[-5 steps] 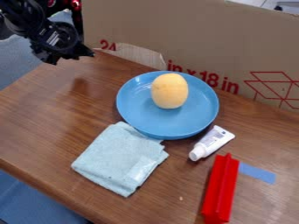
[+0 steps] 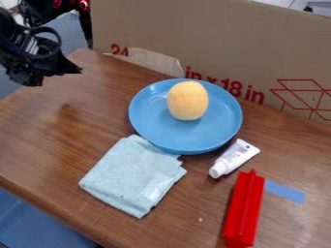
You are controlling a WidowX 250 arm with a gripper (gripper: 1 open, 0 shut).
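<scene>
My gripper is at the upper left, low over the far left part of the wooden table, apart from the objects on it; its fingertips are small and dark, and nothing shows between them. A yellow rounded object sits on a blue plate. A folded light-blue cloth lies in front of the plate, and a white tube lies to the right of the cloth.
A red elongated object and a blue strip lie at the front right. A cardboard box stands along the back. The table's far left part is clear.
Over the last second my gripper has moved a little left and down. The objects on the table have not moved.
</scene>
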